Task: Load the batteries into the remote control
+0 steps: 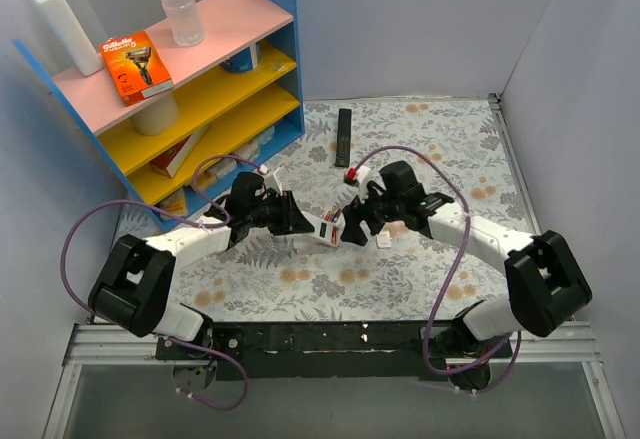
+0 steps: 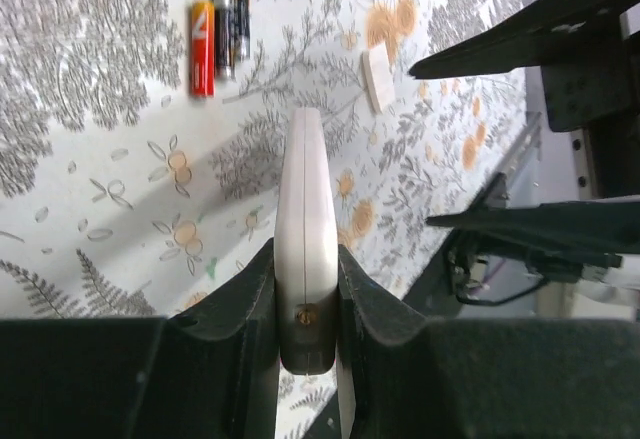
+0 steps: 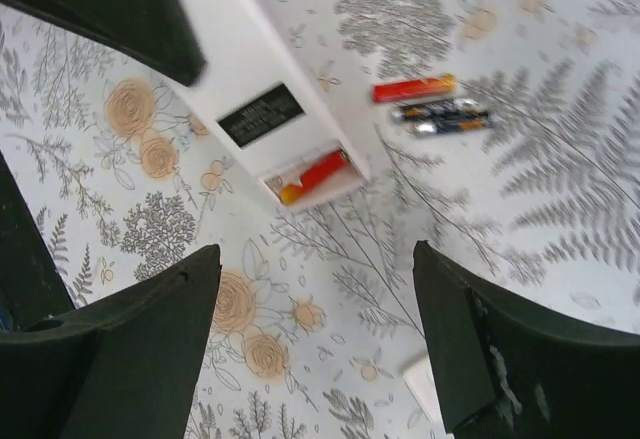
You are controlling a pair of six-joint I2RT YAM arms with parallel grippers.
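The white remote control (image 3: 262, 79) is in my left gripper, which is shut on it. Its battery compartment (image 3: 320, 191) opens toward my right gripper, and one red and yellow battery (image 3: 322, 170) lies inside. My right gripper is open near that end, with nothing between its fingers. On the table lie a loose red and orange battery (image 2: 202, 51) and two dark batteries (image 2: 234, 25), side by side. A small white piece, perhaps the battery cover, rests apart from them; my right finger partly hides it in the right wrist view.
A black remote (image 1: 343, 137) lies at the back of the floral table. The shelf (image 1: 230, 94), with bottles and an orange box (image 1: 136, 66) on top, stands at the back left. Free table lies to the right and in front.
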